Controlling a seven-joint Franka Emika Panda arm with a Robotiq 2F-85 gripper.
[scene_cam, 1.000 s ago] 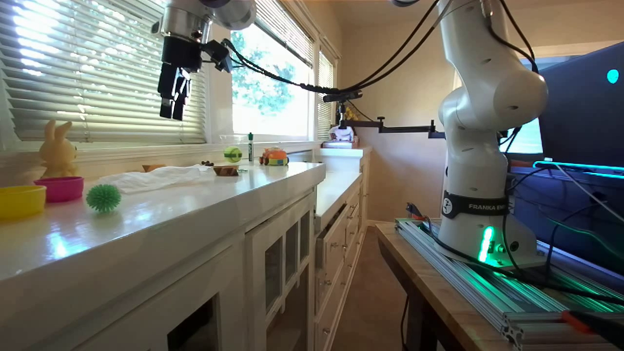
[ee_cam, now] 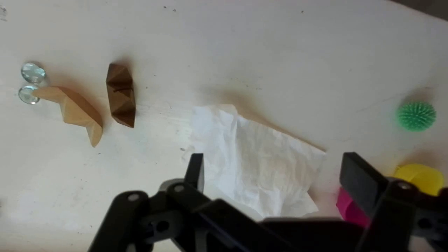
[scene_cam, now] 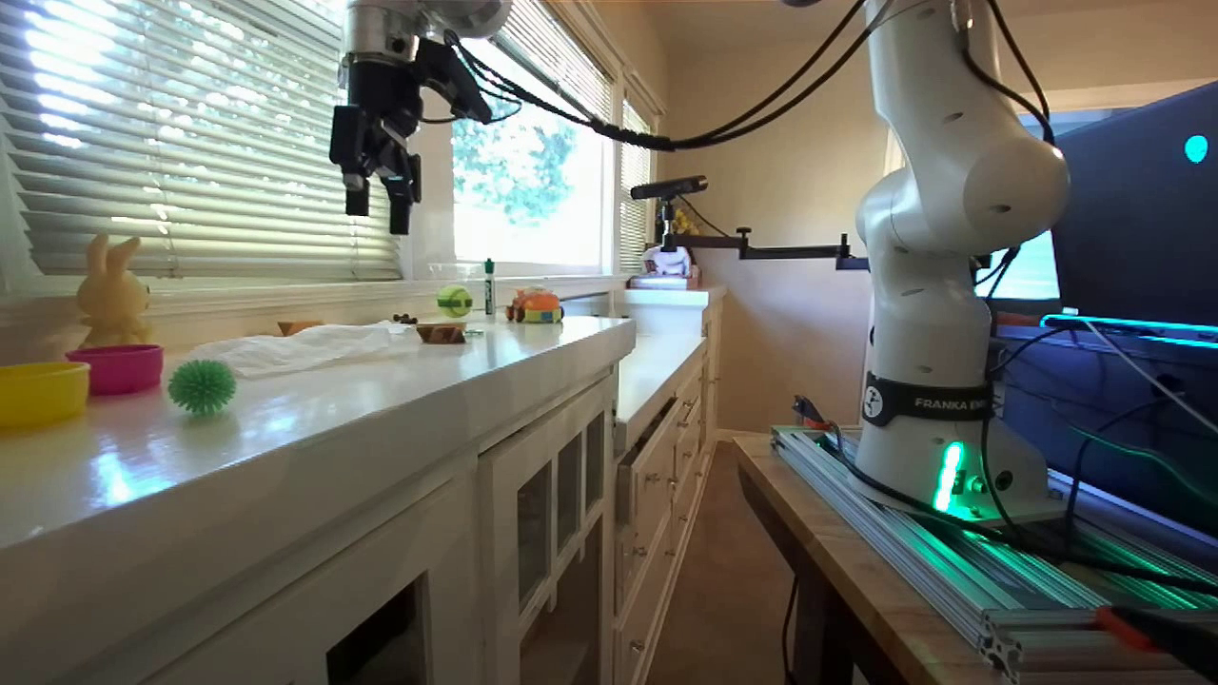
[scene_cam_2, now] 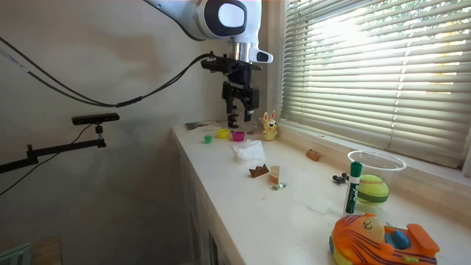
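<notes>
My gripper is open and empty, its fingers wide apart, well above the white counter. Below it in the wrist view lies a crumpled white paper towel, partly covered by the gripper body. To the right of it are a spiky green ball, a yellow cup and a magenta cup half hidden behind one finger. A dark brown faceted wooden piece and a lighter one lie to the left, two clear glass gems beside the lighter piece.
A cream bunny figure stands by the window. Towards the other end are a green marker, a clear cup with a yellow-green ball, and an orange toy car. Bare counter lies along the front edge.
In exterior view 1 the gripper has turned and shifted slightly right, its fingers now appearing farther apart. The objects on the counter have not moved.
</notes>
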